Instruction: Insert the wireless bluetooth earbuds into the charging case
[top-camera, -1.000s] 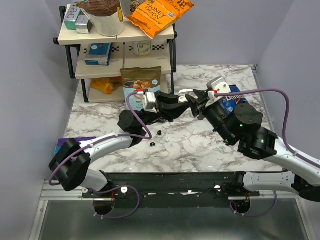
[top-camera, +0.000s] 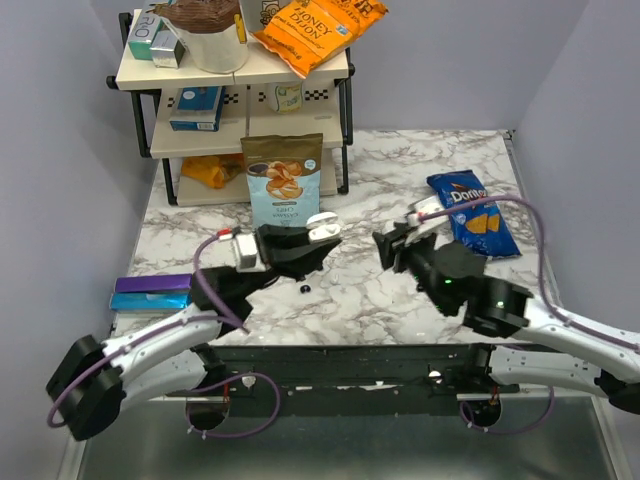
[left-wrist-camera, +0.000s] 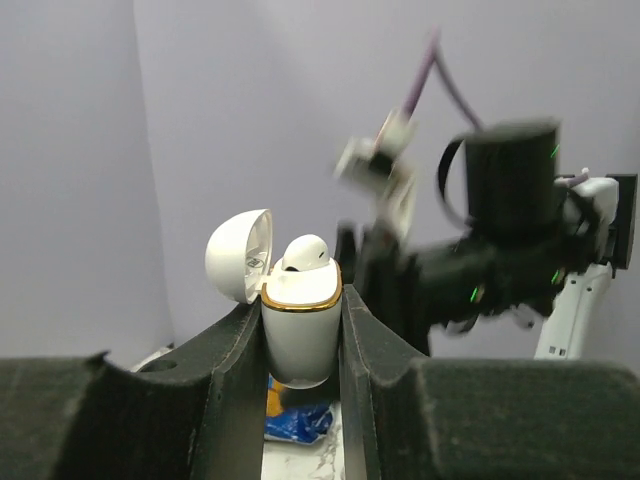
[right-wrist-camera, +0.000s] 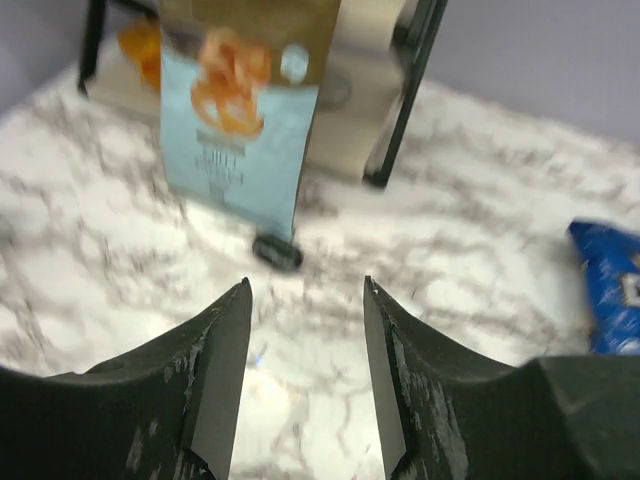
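The white charging case (left-wrist-camera: 301, 345) with a gold-coloured rim is clamped upright between the fingers of my left gripper. Its lid (left-wrist-camera: 238, 256) stands open to the left. A rounded white earbud (left-wrist-camera: 306, 253) shows above the rim; how deep it sits cannot be told. From above, the case (top-camera: 324, 233) is at the left gripper's tips, over the table. My right gripper is open, its fingers (right-wrist-camera: 225, 345) apart with nothing between them. It is to the right of the case and clear of it. No loose earbud can be made out.
Small black pieces lie on the marble table (top-camera: 370, 310). Behind the left gripper stand a blue-brown snack bag (top-camera: 284, 185) and a shelf (top-camera: 197, 142). A blue chip bag (top-camera: 485, 225) lies at the back right. The table's middle front is free.
My left gripper has drawn left and toward the front with the case. The right gripper has shifted frontward; it is now farther from the case.
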